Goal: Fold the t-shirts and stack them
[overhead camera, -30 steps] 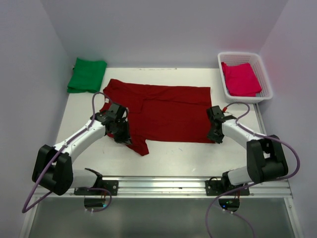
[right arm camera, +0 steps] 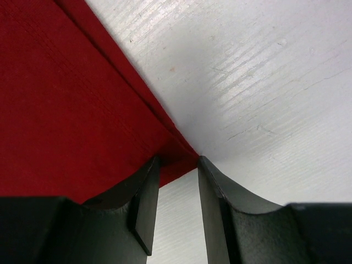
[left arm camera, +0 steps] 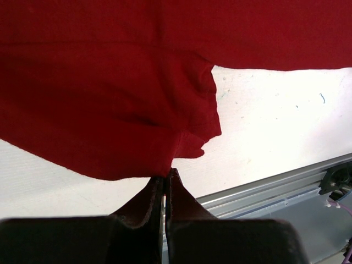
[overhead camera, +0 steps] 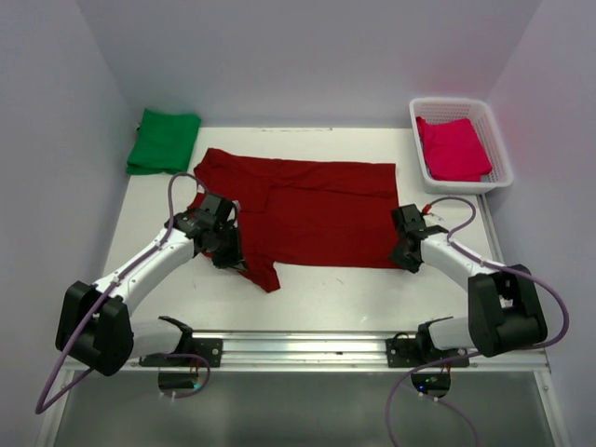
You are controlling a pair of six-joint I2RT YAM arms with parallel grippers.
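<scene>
A dark red t-shirt lies spread across the table, its left part and sleeve uneven. My left gripper is shut at the edge of the shirt's sleeve fabric; whether cloth is between its fingertips is unclear. My right gripper is part open over the shirt's lower right corner, with the layered hem running to a point between its fingertips.
A folded green shirt lies at the back left. A white basket with a bright red folded cloth stands at the back right. The table's front strip is bare.
My right gripper has shifted very slightly at the shirt's corner, and the left arm slightly too. The cloth looks unchanged.
</scene>
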